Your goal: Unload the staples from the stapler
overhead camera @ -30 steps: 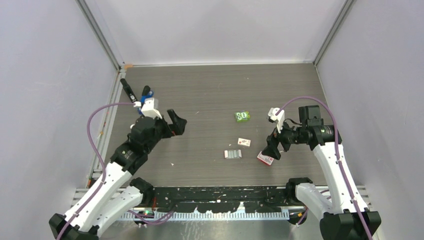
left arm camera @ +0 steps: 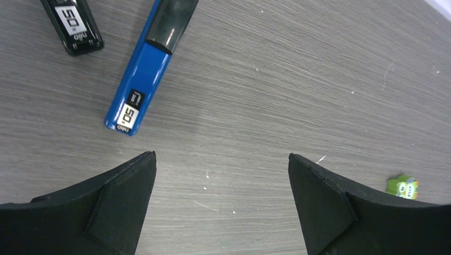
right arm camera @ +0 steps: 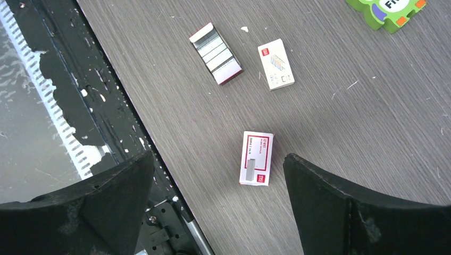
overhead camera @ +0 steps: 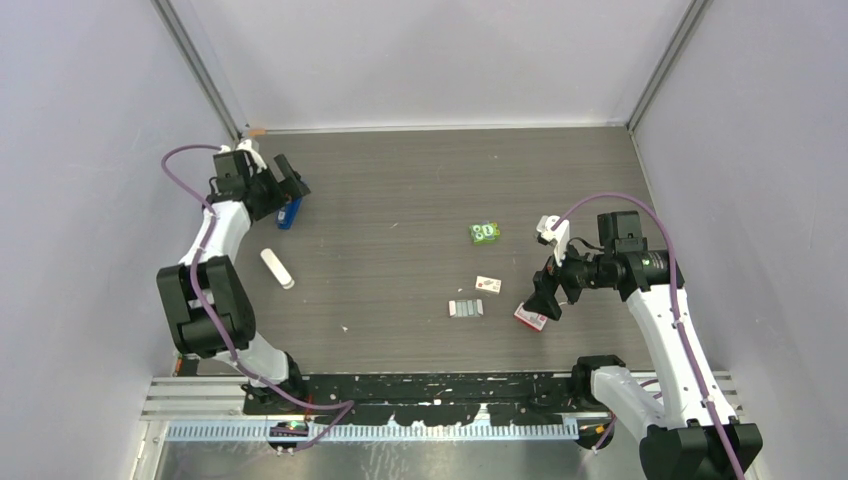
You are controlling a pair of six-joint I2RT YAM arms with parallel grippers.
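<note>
A blue stapler (left arm camera: 139,79) with a black end lies on the table at the upper left of the left wrist view. A second, black stapler (left arm camera: 74,26) is cut off by that view's corner. From above, only part of the blue stapler (overhead camera: 287,214) shows beneath the left arm. My left gripper (overhead camera: 290,178) hangs over the far left of the table, fingers (left arm camera: 122,199) apart and nothing between them. My right gripper is open over the right front. Between its fingers, seen from above, a red-and-white staple box (right arm camera: 256,159) lies on the table, not gripped.
An open box of staples (overhead camera: 466,308) and a small white box (overhead camera: 488,285) lie right of centre. Behind them sits a green block (overhead camera: 485,233). A white bar (overhead camera: 277,268) lies near the left arm. The back of the table's middle is clear.
My left arm has swung back and to the left, from open table to over the staplers, covering the black one from above. The right arm and the table objects have stayed put.
</note>
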